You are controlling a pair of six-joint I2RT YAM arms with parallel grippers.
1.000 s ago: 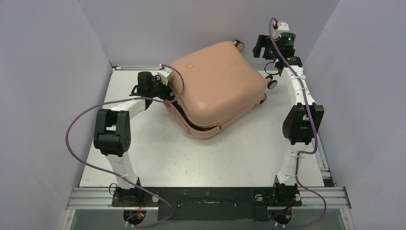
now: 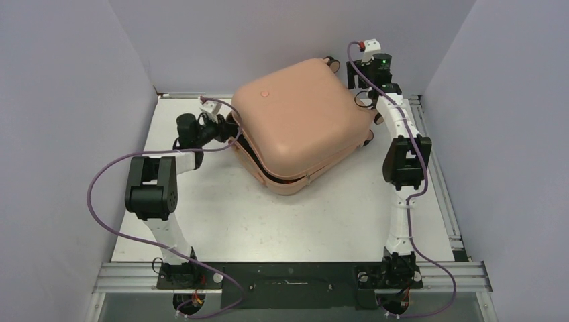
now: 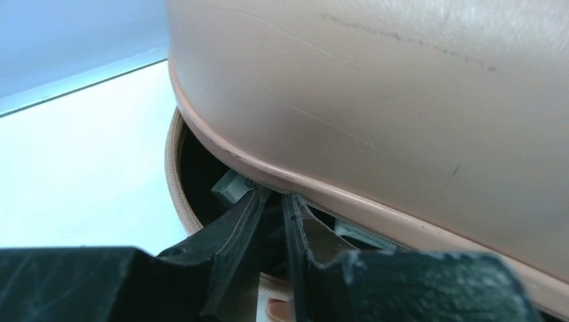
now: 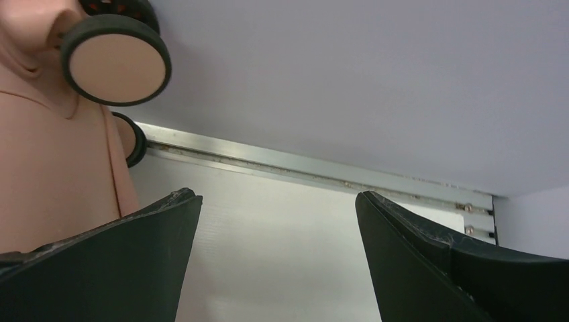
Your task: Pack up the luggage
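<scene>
A pink hard-shell suitcase point(image 2: 295, 114) lies tilted on the white table, its lid slightly raised along the left side, showing a dark interior with pale items point(image 3: 231, 188) inside. My left gripper point(image 2: 228, 131) is at that gap; in the left wrist view its fingers point(image 3: 228, 261) are close together, under the zipper edge of the lid point(image 3: 369, 100), their tips partly hidden. My right gripper point(image 2: 352, 74) stands open above the suitcase's back right, beside its wheels point(image 4: 115, 64), with nothing between its fingers.
Free white tabletop point(image 2: 322, 221) lies in front of the suitcase and at the left. Grey walls and metal rails point(image 4: 282, 162) border the back and sides.
My left arm has shifted left and toward the front at the suitcase's opening. The right arm has moved left toward the suitcase's wheels. The suitcase looks much the same.
</scene>
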